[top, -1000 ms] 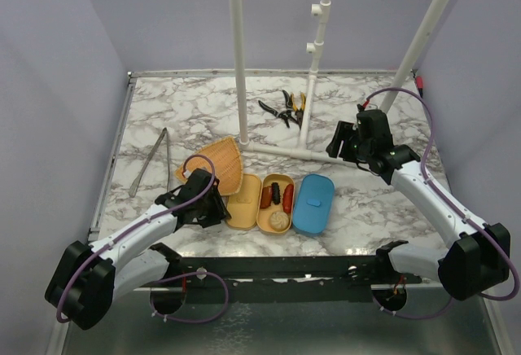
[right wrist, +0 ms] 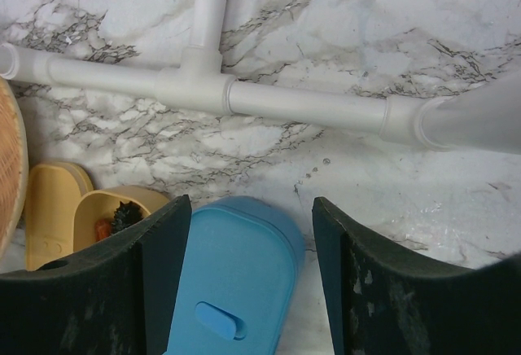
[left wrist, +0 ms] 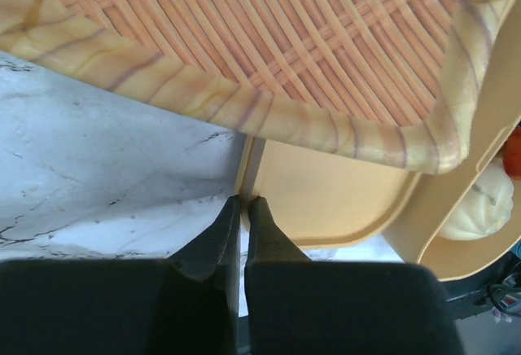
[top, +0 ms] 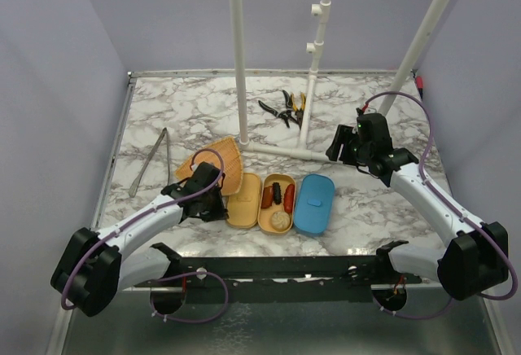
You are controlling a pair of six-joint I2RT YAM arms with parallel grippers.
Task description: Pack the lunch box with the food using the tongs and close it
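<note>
My left gripper is shut at the outer edge of a yellow lid (left wrist: 326,192), beside a woven basket (left wrist: 285,62); the top view shows the lid (top: 243,212) left of a yellow lunch box (top: 268,225) holding sausages, a dark piece and a bun (top: 280,220). Whether the lid's rim is between the fingers is unclear. A blue lunch box (top: 313,204) lies to the right. My right gripper (top: 342,143) stands open above the table behind the blue box, nothing between its fingers.
White pipes (top: 281,151) cross the table behind the boxes and rise upward. Pliers (top: 285,115) lie at the back, a pair of long metal tongs (top: 146,161) at the left. The front right of the table is clear.
My left gripper has moved slightly toward the basket and the yellow lid's edge over the last second. The right arm is practically still.
</note>
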